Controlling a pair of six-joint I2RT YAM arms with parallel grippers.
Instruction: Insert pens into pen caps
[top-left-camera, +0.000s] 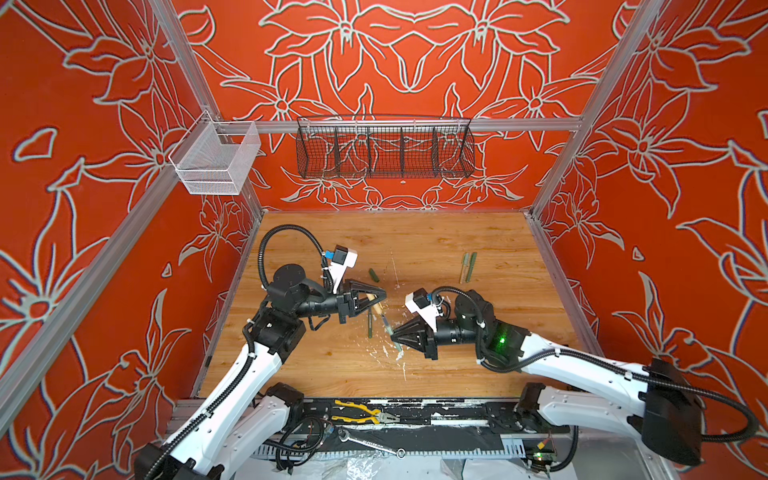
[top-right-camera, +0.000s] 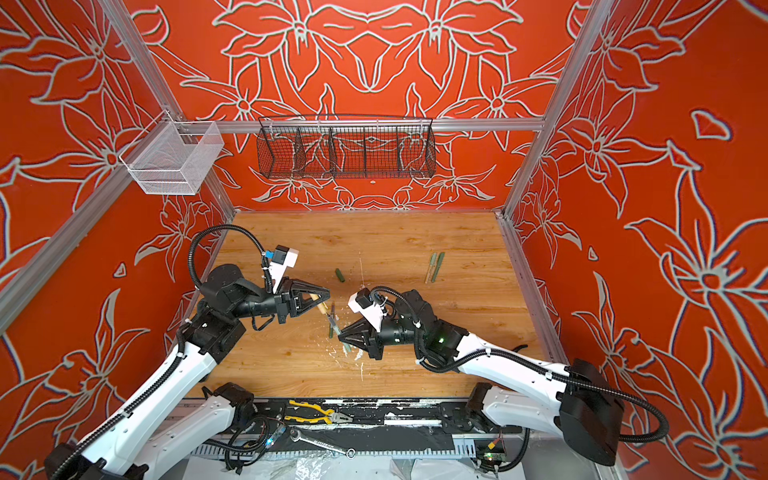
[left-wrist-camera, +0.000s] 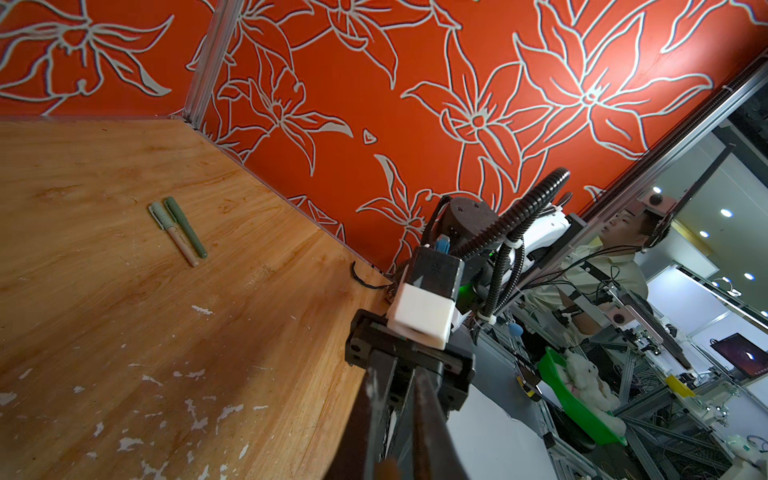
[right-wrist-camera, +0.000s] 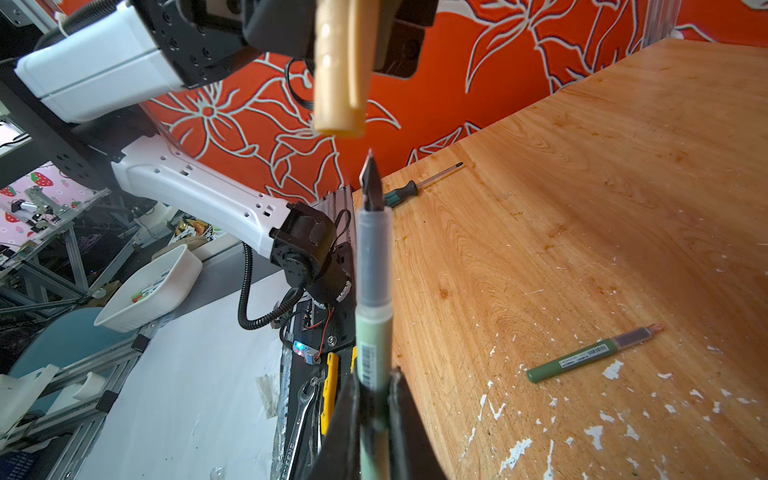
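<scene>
My left gripper (top-left-camera: 381, 295) is shut on a yellow-orange pen cap (right-wrist-camera: 341, 76), whose lower end points down toward the pen. Upright in the right wrist view stands a pale green uncapped pen (right-wrist-camera: 373, 276), and my right gripper is shut on its barrel. The pen's dark tip is just below the cap's end and slightly to its right there; a small gap shows between them. In the left wrist view only a blurred orange bit of the cap shows at the bottom edge. A dark green uncapped pen (right-wrist-camera: 580, 358) lies on the table.
A short green cap (top-left-camera: 373, 275) lies behind the grippers. At the right back rest a pale orange-and-green pen (left-wrist-camera: 173, 233) and a dark green pen (left-wrist-camera: 185, 228). A screwdriver (right-wrist-camera: 408, 192) lies farther off. White paint flecks mark the table.
</scene>
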